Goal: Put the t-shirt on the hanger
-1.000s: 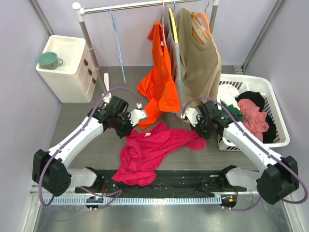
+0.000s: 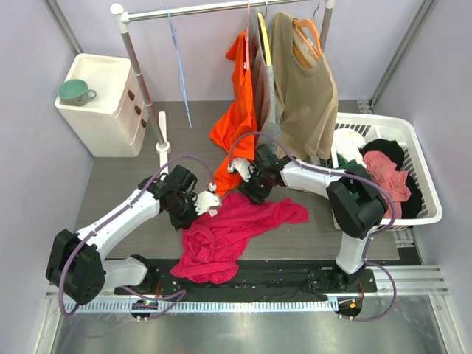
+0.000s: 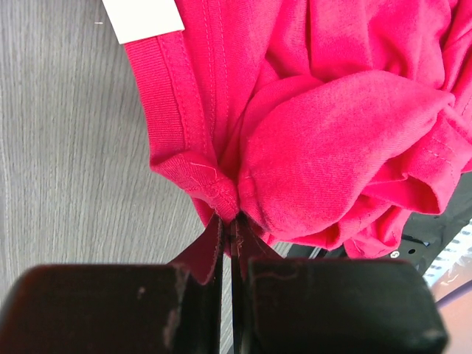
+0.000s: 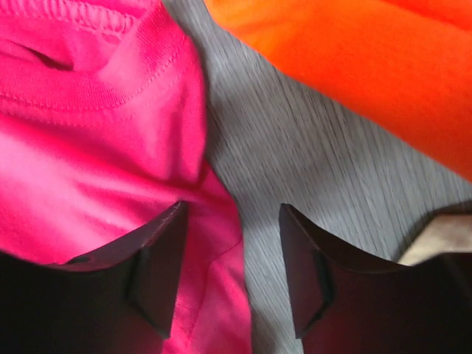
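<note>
The pink t-shirt [image 2: 221,243] lies rumpled on the grey floor board. My left gripper is shut at a folded hem of it beside a white label [image 3: 144,16]; the fabric sits at its fingertips. My right gripper is part open over the shirt's edge near a ribbed band, pink cloth under one finger and bare board under the other. A light blue hanger [image 2: 177,59] hangs on the rail.
An orange garment [image 2: 240,118] hangs down to the board just behind the shirt, beside hanging tan and grey garments. A laundry basket [image 2: 428,206] is at right, a drawer unit [image 2: 99,125] with a green mug at back left.
My right gripper has moved left along the shirt toward its middle. My left gripper moved down onto the shirt, whose left part shifted slightly.
</note>
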